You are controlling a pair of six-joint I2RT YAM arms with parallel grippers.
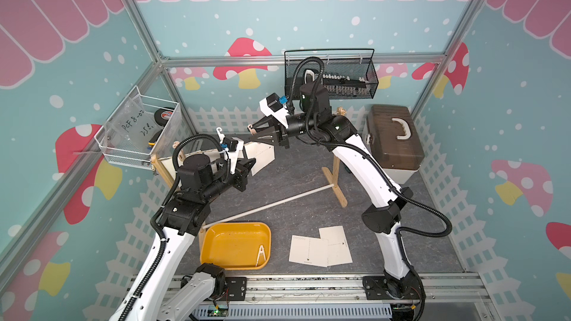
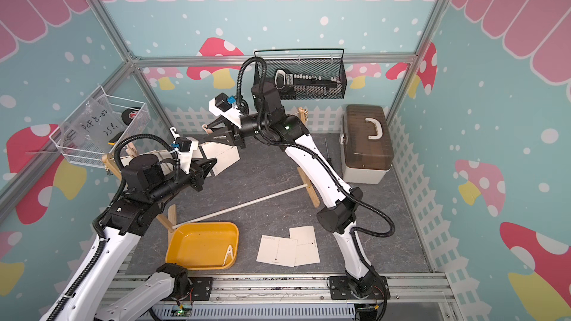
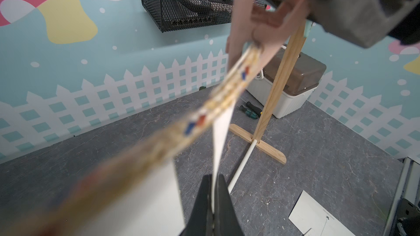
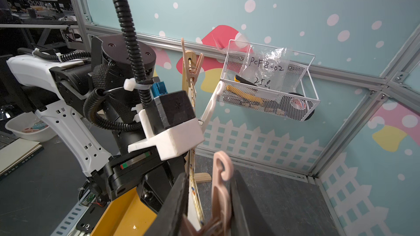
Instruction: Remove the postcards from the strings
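Note:
White postcards (image 1: 262, 157) hang from a twisted string (image 3: 205, 109), which runs blurred across the left wrist view. One postcard (image 3: 221, 135) appears edge-on under a pink clothespin (image 3: 258, 30); its lower part runs between the fingers of my left gripper, which is shut on it. Another white card (image 3: 140, 209) shows behind the string. In the right wrist view, the pink clothespin (image 4: 221, 188) stands between the fingers of my right gripper, which is part open around it. Whether the pads touch the clip is unclear.
Two loose white cards (image 1: 309, 251) lie on the floor. An orange tray (image 1: 235, 226) holds a white clothespin (image 1: 260, 254). The wooden stand (image 1: 334, 187) and its white rod (image 1: 267, 207) cross the middle. A toolbox (image 1: 392, 139) stands at right.

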